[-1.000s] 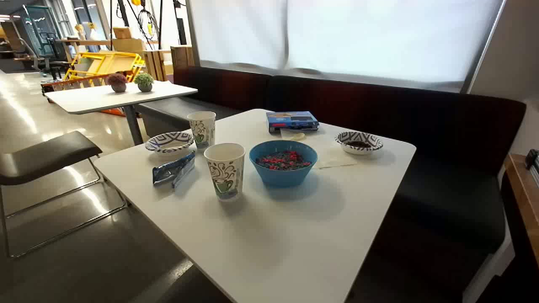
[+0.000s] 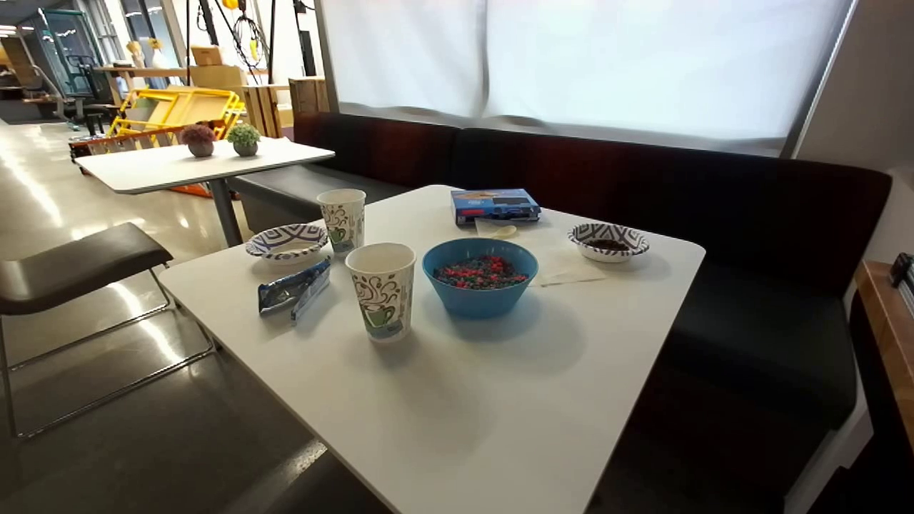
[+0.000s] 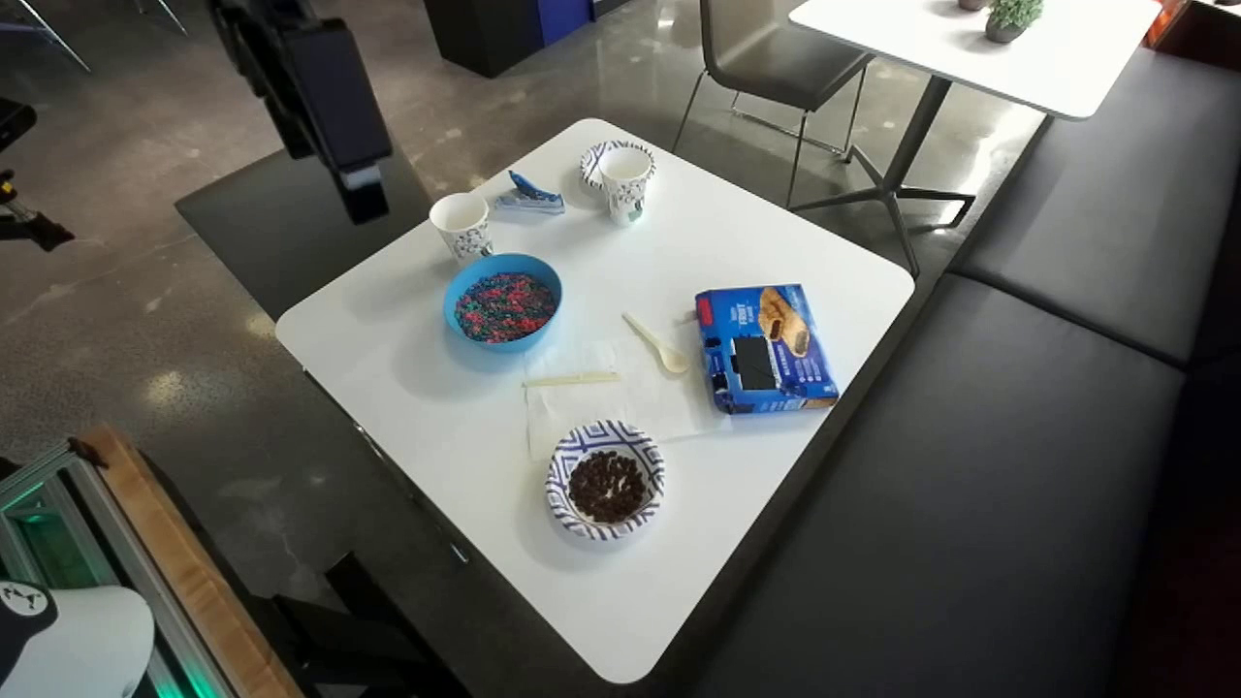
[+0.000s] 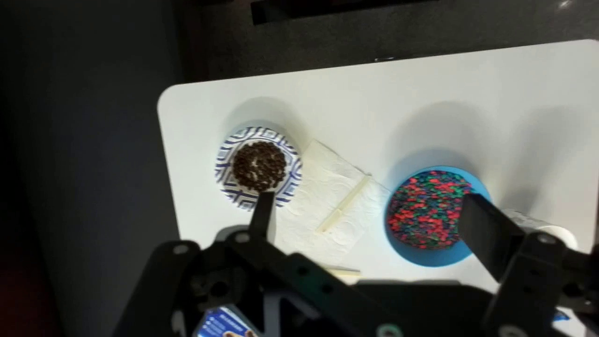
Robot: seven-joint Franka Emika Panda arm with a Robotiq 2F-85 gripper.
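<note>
My gripper is open above the white table (image 4: 348, 106), its two dark fingers wide apart with nothing held between them. In the wrist view a patterned paper bowl (image 4: 292, 185) of dark brown pieces lies beyond the left fingertip. A blue bowl (image 4: 432, 257) filled with red, green and dark bits sits partly behind the right finger. Between the fingers, well below, a pale stick (image 4: 343, 204) rests on a white napkin (image 4: 303, 219). In exterior view 2 the gripper (image 3: 363, 192) hangs high, left of the table; exterior view 1 does not show it.
Two paper cups (image 2: 382, 295) (image 2: 343, 224), a second patterned bowl (image 2: 287, 244) and blue wrappers (image 2: 295, 290) share the table. A blue box (image 3: 768, 349) and a pale spoon (image 3: 663, 347) lie toward the bench (image 3: 966, 500). The table's near part is clear in exterior view 1.
</note>
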